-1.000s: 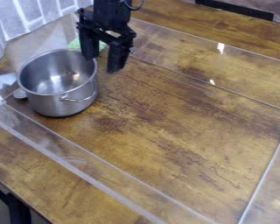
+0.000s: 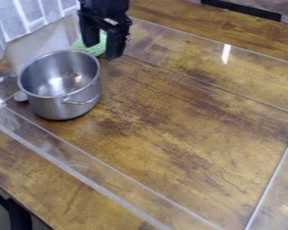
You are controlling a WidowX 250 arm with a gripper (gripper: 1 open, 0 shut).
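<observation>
A steel pot (image 2: 60,99) with side handles stands on the wooden table at the left. Just behind it, the black gripper (image 2: 101,45) hangs over a green item (image 2: 82,48), partly covering it; whether its fingers are open or shut, and whether anything is between them, is too dark and small to tell.
A small light object (image 2: 22,96) lies beside the pot at the left. A pale cloth or curtain (image 2: 21,20) borders the back left. The middle and right of the wooden table (image 2: 194,117) are clear, with clear strips along it.
The gripper has moved up and to the left, away from the pot's right rim, toward the back. The pot looks unmoved.
</observation>
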